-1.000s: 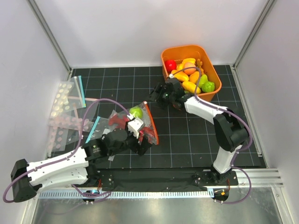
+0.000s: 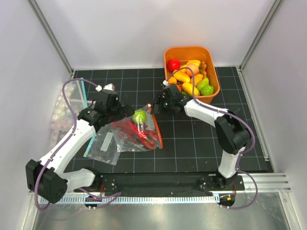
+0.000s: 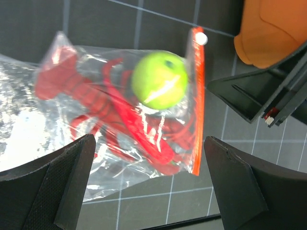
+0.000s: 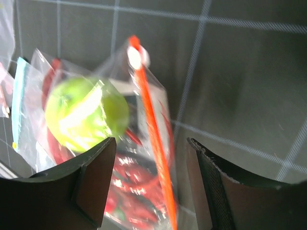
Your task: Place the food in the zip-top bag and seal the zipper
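Note:
On the dark tiled mat lies a clear zip top bag (image 2: 138, 143) with an orange-red zipper strip (image 3: 198, 100) along its right edge and a white slider (image 4: 138, 57) at the strip's far end. Inside are a green round food (image 3: 159, 80) and a red lobster-like food (image 3: 100, 103), with a long red pepper-like piece (image 3: 129, 115) over it. Left of the green food, my left gripper (image 2: 125, 113) hovers open and empty. At the slider end of the strip is my right gripper, its open fingers on either side of the strip, not closed on it.
An orange bin (image 2: 217, 88) full of toy produce stands at the back right, just behind the right arm. Other clear bags (image 2: 67, 110), one with a light blue zipper, lie at the left. Front right mat is clear.
My left gripper has moved back and left from the bag's front. My right gripper has shifted left toward the slider. The bin has shifted slightly left.

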